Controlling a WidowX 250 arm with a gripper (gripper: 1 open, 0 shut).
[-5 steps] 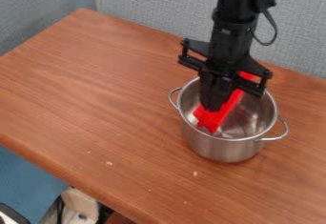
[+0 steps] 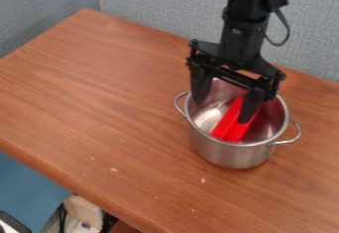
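A steel pot (image 2: 232,153) with two side handles stands on the right part of the wooden table. A red object (image 2: 233,124) lies inside it. My black gripper (image 2: 225,100) hangs over the pot from above, open, its fingers spread at either side of the pot's mouth, with the red object below between them. Whether the fingertips touch the pot or the red object is unclear.
The wooden table (image 2: 93,98) is bare to the left. Grey padded walls stand behind it. A blue surface and some clutter show off the table's edge at the lower left.
About a second ago the fingers were close together on the red object, which stood higher. Since then the gripper has opened, and the red object now lies lower in the pot.
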